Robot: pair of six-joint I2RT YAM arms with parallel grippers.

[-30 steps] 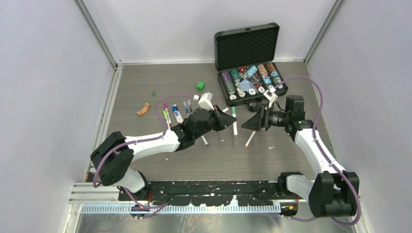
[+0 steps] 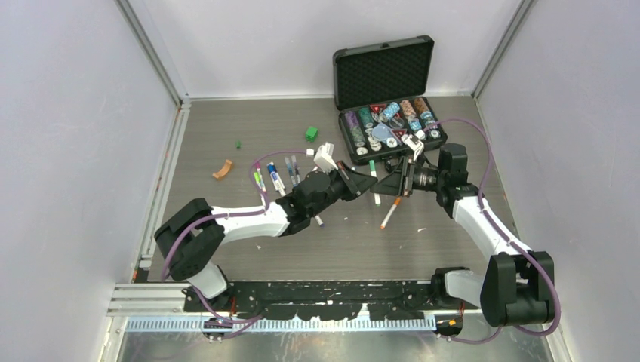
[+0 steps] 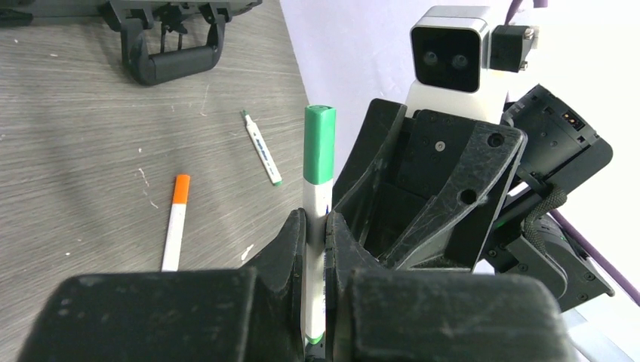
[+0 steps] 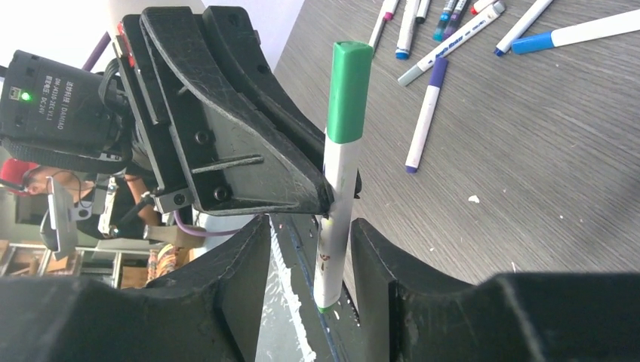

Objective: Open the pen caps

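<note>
A white marker point(image 2: 376, 197) with a green cap stays pinched in my left gripper, which is shut around its white barrel. In the left wrist view the green cap point(image 3: 320, 145) stands clear above the fingers, on the barrel. My right gripper faces it from the other side; its fingers are part open with the barrel between them, the right finger point(image 4: 370, 253) close to it. Whether either right finger touches the marker, I cannot tell. In the top view both grippers nearly meet around the marker.
An orange-capped marker point(image 3: 176, 222) and a green-ended marker point(image 3: 262, 148) lie on the table. More pens, among them a blue-capped marker point(image 4: 575, 32), lie farther left. The open case of chips point(image 2: 394, 128) stands at the back. The front middle of the table is clear.
The left gripper has moved right with the green-capped marker, and the right gripper has shifted slightly left. The gap between the two has closed in the top view.
</note>
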